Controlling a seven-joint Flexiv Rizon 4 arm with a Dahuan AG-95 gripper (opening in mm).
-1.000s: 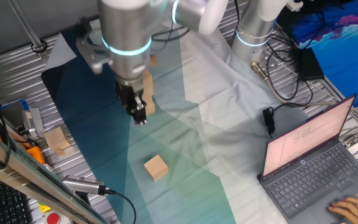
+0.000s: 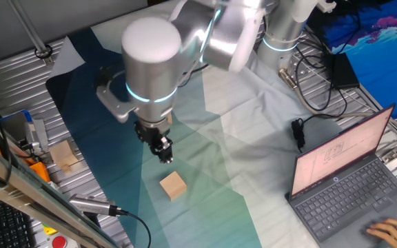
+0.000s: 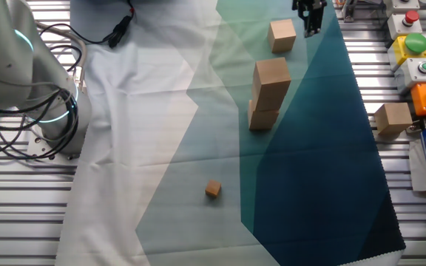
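My gripper (image 2: pixel 163 153) hangs above the mat, just up and left of a lone wooden cube (image 2: pixel 173 185) and apart from it in this view. Whether its black fingers are open or shut is too small to make out; no block shows between them. In the second exterior view the gripper (image 3: pixel 312 24) is at the top edge, right of that same cube (image 3: pixel 281 35). A taller wooden block (image 3: pixel 271 83) appears to rest on a lower block (image 3: pixel 262 117). A small cube (image 3: pixel 213 188) lies alone nearer that camera. In the first view the arm hides most of these blocks.
A laptop (image 2: pixel 343 186) with a person's hand on it occupies the right side. Off the mat lie another wooden block (image 3: pixel 393 118) and a row of push buttons (image 3: pixel 416 43). Cables surround the arm's base (image 3: pixel 46 111). The mat's pale part (image 3: pixel 132 133) is largely clear.
The gripper has moved down and slightly right in the first exterior view, toward the lone cube. The arm now covers more of the blocks behind it. The cube has stayed put.
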